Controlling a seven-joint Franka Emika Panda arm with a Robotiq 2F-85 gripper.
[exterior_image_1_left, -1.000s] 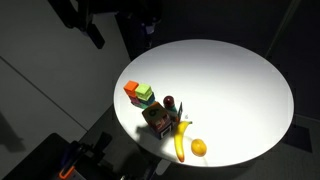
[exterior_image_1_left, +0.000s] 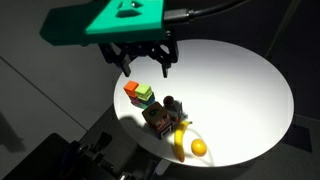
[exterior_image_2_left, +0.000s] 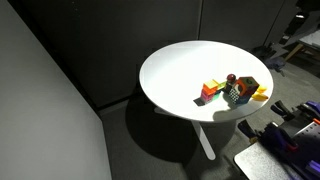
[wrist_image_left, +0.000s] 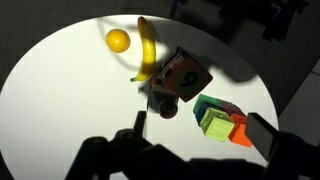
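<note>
My gripper (exterior_image_1_left: 146, 68) is open above the far left part of the round white table, with nothing between its fingers. In the wrist view its two dark fingers (wrist_image_left: 137, 130) stand wide apart. Near the table's edge lies a group of colored blocks, a light green block (wrist_image_left: 216, 124) and an orange block (exterior_image_1_left: 131, 87) among them. Beside these is a dark cube (wrist_image_left: 184, 76) with a number on its face. A dark red round thing (wrist_image_left: 168, 108) sits next to the cube. A yellow banana (wrist_image_left: 147, 48) and an orange (wrist_image_left: 118, 40) lie beyond it.
Most of the white tabletop (exterior_image_2_left: 185, 65) is bare, with the objects bunched near one edge. Dark floor surrounds the table. A pale wall panel (exterior_image_2_left: 50, 110) stands at the left of exterior view 2.
Across exterior view 1 my gripper has moved right and lower in the picture, coming over the table near the blocks. It stays open. The objects on the table have not moved.
</note>
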